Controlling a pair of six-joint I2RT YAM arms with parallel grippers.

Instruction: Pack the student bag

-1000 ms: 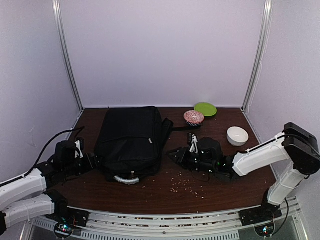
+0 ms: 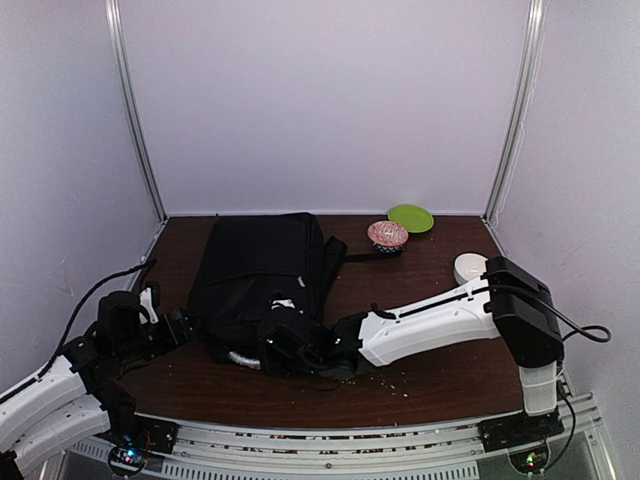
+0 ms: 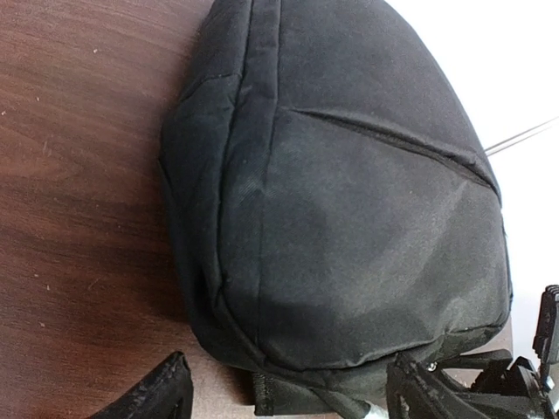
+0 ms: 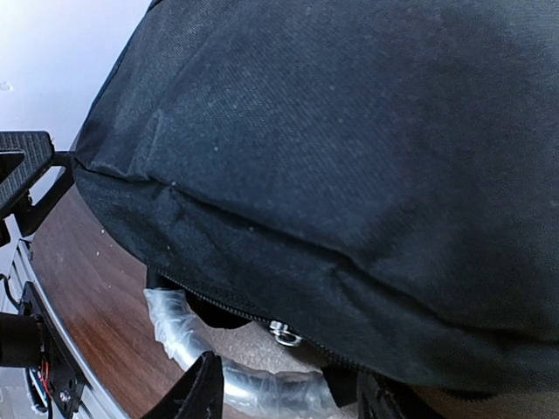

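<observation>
The black student bag point(image 2: 255, 265) lies flat on the left half of the table. Along its front edge, the right wrist view shows a zipper with a metal pull point(image 4: 285, 333) and a clear-wrapped handle point(image 4: 271, 391). My right gripper is open just above that handle and short of the zipper pull, holding nothing. At the bag's front left corner, my left gripper has its fingers apart, with the bag's lower edge and a black strap point(image 3: 293, 397) showing in the gap. From the right wrist view, left gripper fingers point(image 4: 31, 166) meet the bag's corner.
Toward the back right are a green plate point(image 2: 411, 218), a red patterned bowl point(image 2: 388, 234) and a white bowl point(image 2: 467, 268) partly hidden by the right arm. Small crumbs point(image 2: 392, 388) lie on the front table. Open tabletop point(image 2: 450, 370) remains at front right.
My right arm has swung left from the open table to the bag's front edge, covering only the right end of the handle in the top view. The left gripper has shifted only slightly; the bag stays in place.
</observation>
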